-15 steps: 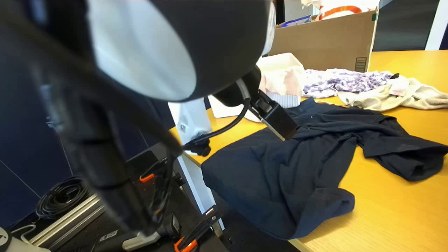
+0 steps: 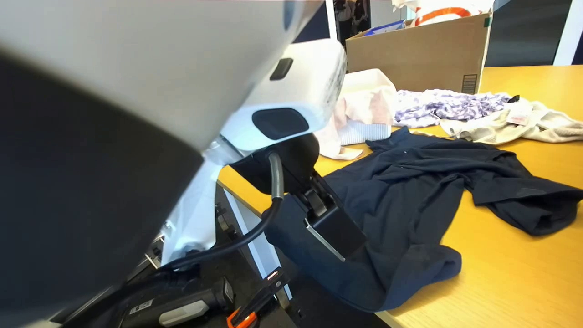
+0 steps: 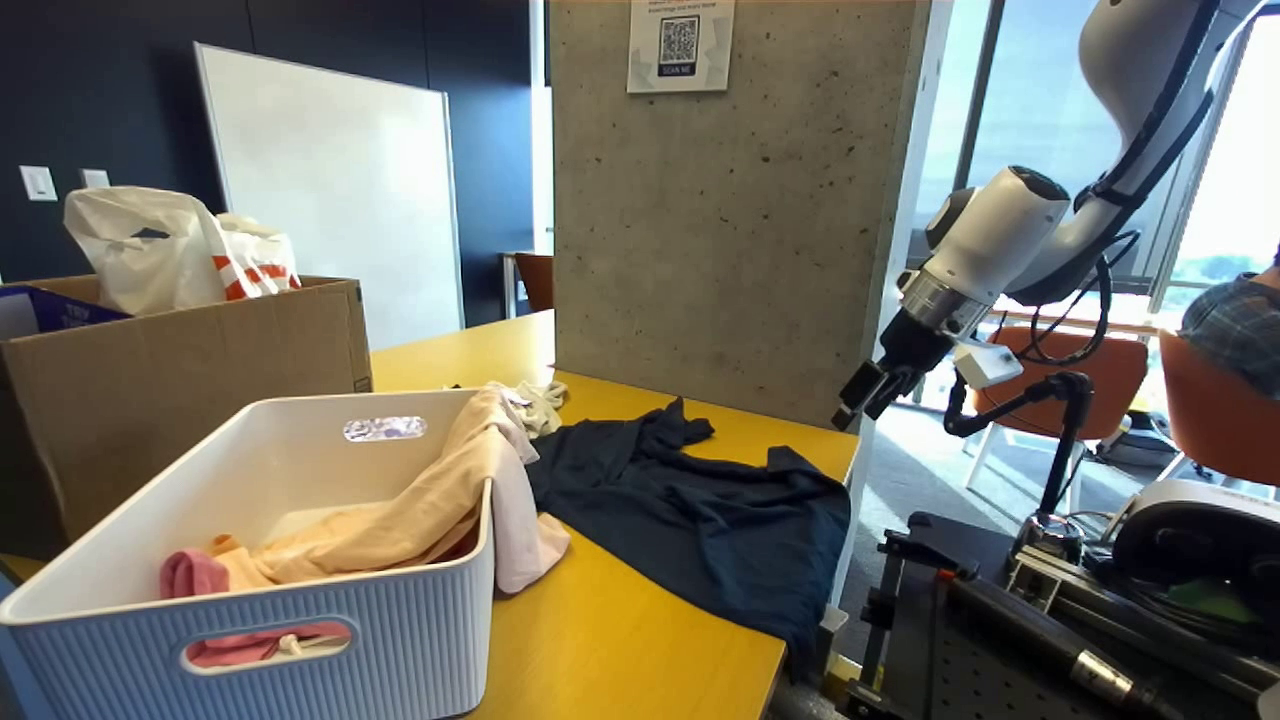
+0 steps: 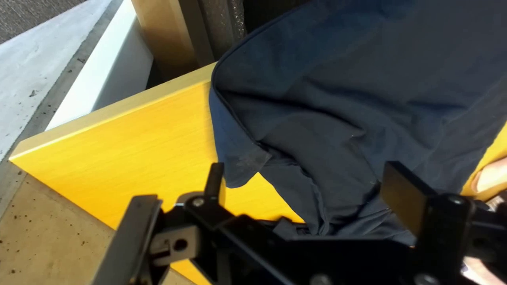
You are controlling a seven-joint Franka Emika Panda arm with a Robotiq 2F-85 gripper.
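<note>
A dark navy garment [image 2: 404, 202] lies spread and rumpled on the yellow table, one end hanging over the table's near edge. In exterior view 2 the same garment [image 3: 708, 516] reaches to the table's right side. My gripper is open, its two fingers wide apart, with nothing between them in its grasp. From the wrist, a folded-back corner of the garment [image 4: 242, 161] shows beyond the left finger, on bare table beside the edge. In exterior view 2 the gripper [image 3: 858, 402] hangs above the table's right end, apart from the cloth.
A white basket [image 3: 348, 624] holding peach and pink clothes stands left of the garment, beside a cardboard box [image 3: 192, 378] with plastic bags. Purple-patterned cloth [image 2: 448, 105] and cream cloth [image 2: 519, 121] lie behind the garment. Bare table [image 2: 519, 262] shows at the right.
My gripper has come down and toward the near table edge, over the garment's hanging end. The arm has swung along with it. The garment looks unmoved.
</note>
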